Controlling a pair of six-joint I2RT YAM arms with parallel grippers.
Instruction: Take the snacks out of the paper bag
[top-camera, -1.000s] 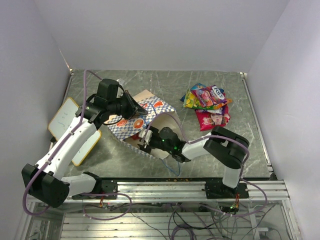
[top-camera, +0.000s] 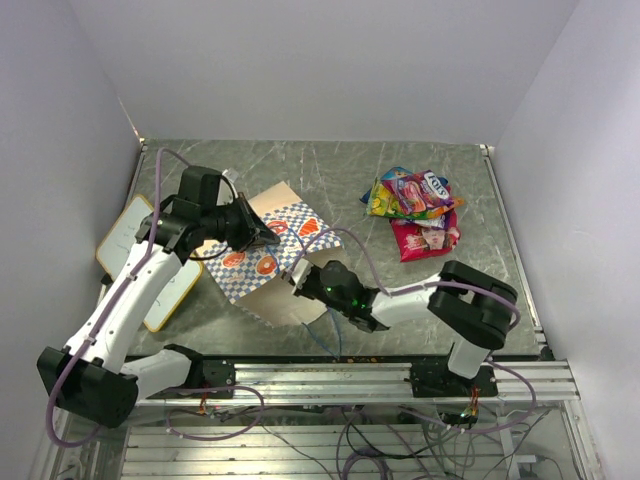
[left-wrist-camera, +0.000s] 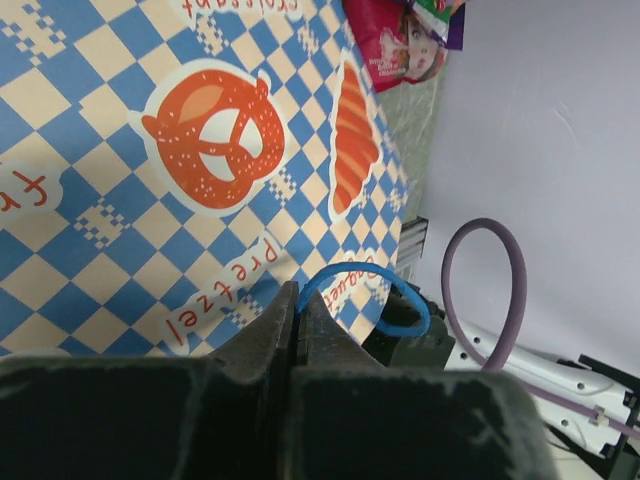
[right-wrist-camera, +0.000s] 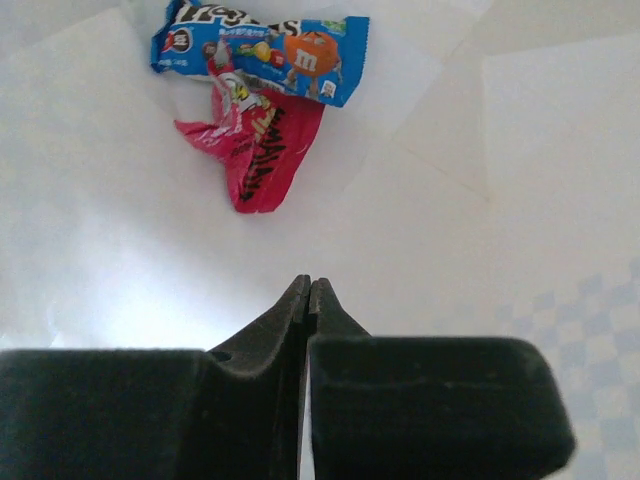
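The paper bag (top-camera: 250, 275) with blue checks and pretzel prints lies on its side. My left gripper (top-camera: 262, 238) is over its printed face, shut on the blue cord handle (left-wrist-camera: 350, 268). My right gripper (top-camera: 295, 278) is at the bag's mouth, shut with nothing showing between its fingers. In the right wrist view, inside the bag, a blue snack packet (right-wrist-camera: 300, 60) and a red one (right-wrist-camera: 260, 150) lie ahead of the right gripper on the white lining.
A pile of snack bags (top-camera: 415, 205) lies on the grey table (top-camera: 340, 165) at right. A white board (top-camera: 130, 240) lies at far left. The table's back middle is clear.
My left gripper has moved left and toward the front with the bag's top. My right gripper has shifted from further left within the bag to a little rightward. Its fingers closed on nothing inside the bag, missing both the blue snack packet and the red one.
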